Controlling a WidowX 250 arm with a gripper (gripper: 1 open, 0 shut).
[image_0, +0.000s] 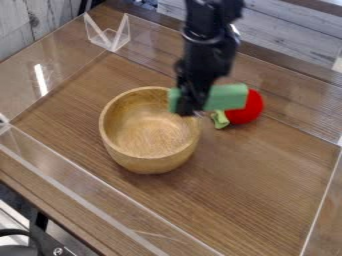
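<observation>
My gripper (205, 85) holds a green block (210, 100), blurred by motion, above the right rim of a wooden bowl (150, 135). The block partly covers the red object (247, 108) behind it. A small green item (219, 119) lies beside the red object, right of the bowl.
A white wire-like holder (107, 32) stands at the back left. The wooden table (267, 200) is clear at the right and front. A dark cable or part (16, 240) shows at the lower left corner.
</observation>
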